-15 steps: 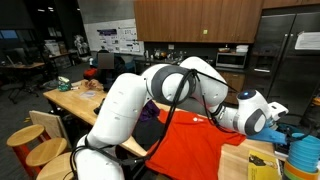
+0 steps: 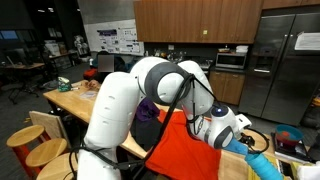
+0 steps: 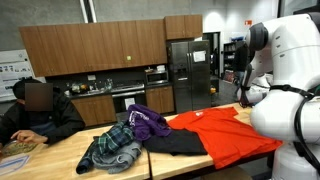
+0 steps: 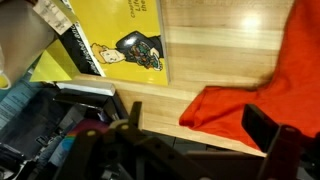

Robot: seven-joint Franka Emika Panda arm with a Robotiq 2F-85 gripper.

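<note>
In the wrist view my gripper looks open, its dark fingers (image 4: 118, 142) wide apart at the lower left and lower right. Nothing is held between them. A red cloth (image 4: 225, 112) lies below, one corner in the gap, on the wooden table (image 4: 225, 55). A yellow book (image 4: 130, 22) with a cartoon figure on its cover lies at the upper left. In exterior view 1 the white arm (image 2: 215, 128) reaches over the red cloth (image 2: 182, 150); a blue ribbed piece (image 2: 262, 166) shows at its wrist end. The fingertips are hard to make out there.
A blue tub (image 2: 288, 131) with something red in it stands right of the table. Dark and purple clothes (image 3: 150, 123) and grey garments (image 3: 115, 150) lie on the table. A person (image 3: 40, 115) is at the far left.
The arm has swung left in exterior view 1, from beside the blue tub towards the red cloth. The blue ribbed piece at its wrist has moved with it.
</note>
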